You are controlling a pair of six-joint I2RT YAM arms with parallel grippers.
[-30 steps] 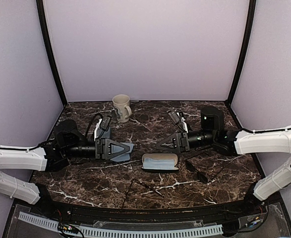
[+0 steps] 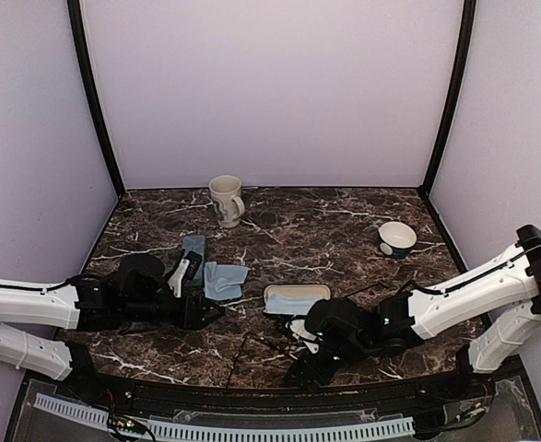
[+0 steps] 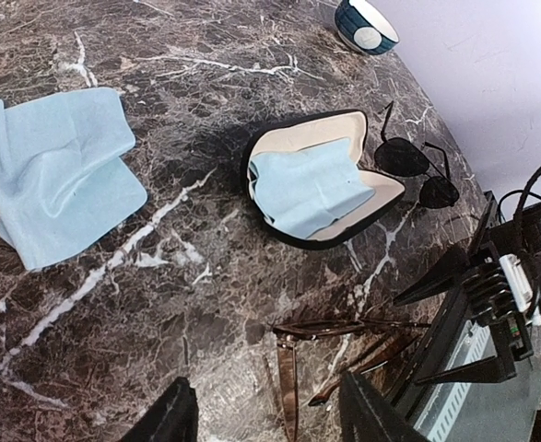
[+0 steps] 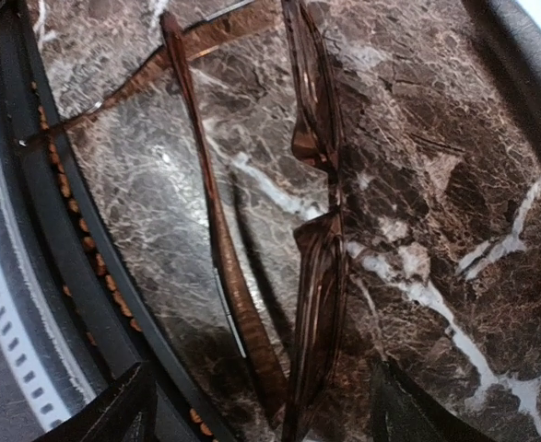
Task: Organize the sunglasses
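Brown sunglasses (image 4: 316, 304) lie on the marble table near its front edge, one temple unfolded, the other folded in. My right gripper is open just over them, fingers either side, nothing held. Black sunglasses (image 3: 403, 157) lie to the right of an open case (image 3: 381, 189) with a light blue cloth (image 3: 302, 184) inside. My left gripper hangs over the left of the table, its fingers apart and empty, the brown sunglasses beyond it in the left wrist view.
Folded blue cloths (image 2: 224, 279) lie at left. A mug (image 2: 224, 200) stands at back left, a bowl (image 2: 396, 236) at back right. The back middle is clear.
My right gripper has moved down and forward from beside the case to the brown sunglasses, uncovering the bowl. My left gripper has moved slightly down and forward.
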